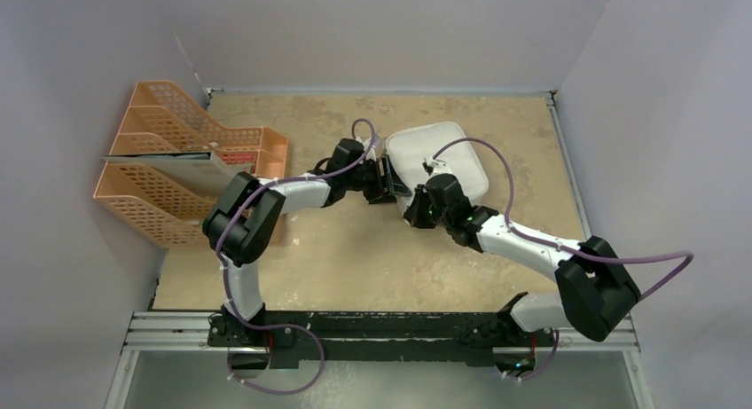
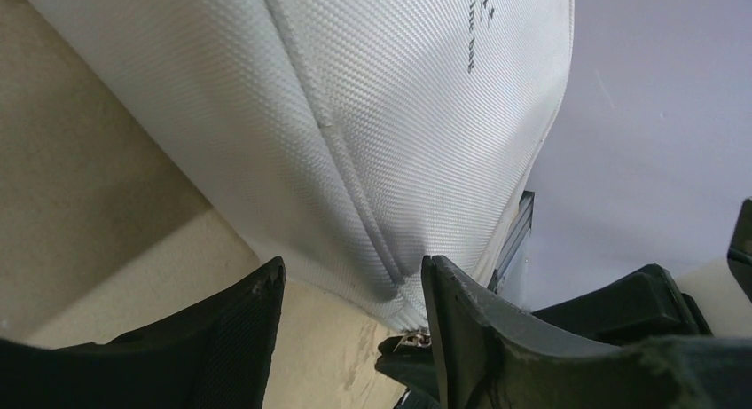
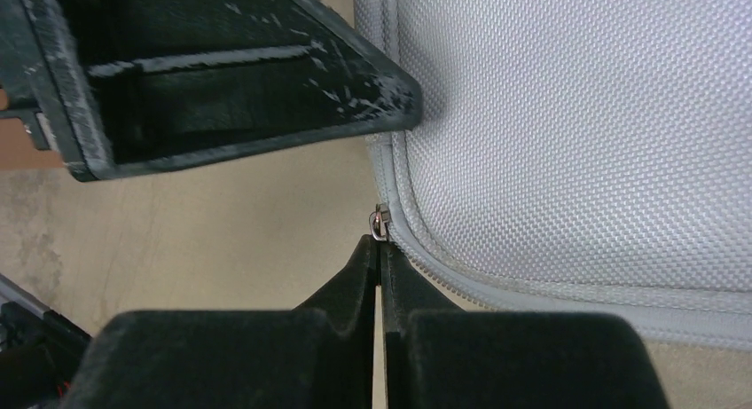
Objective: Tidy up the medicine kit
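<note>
A white medicine bag (image 1: 443,147) with a zip along its edge lies right of the table's centre. At its near left corner, my right gripper is shut on the small metal zipper pull (image 3: 379,221); the rest of the pull is hidden by the fingertips. My left gripper stands open at the bag's left side, the bag's edge showing beyond and between its fingers. In the right wrist view, a left finger (image 3: 390,103) overlaps the bag's edge; whether it touches cannot be told. Both gripper tips are close together.
An orange basket (image 1: 155,223) with compartments stands at the left, holding a large flat folder (image 1: 173,168) and red and white items. Bare table (image 1: 381,271) lies in front of the bag and to its right. Walls enclose the sides and back.
</note>
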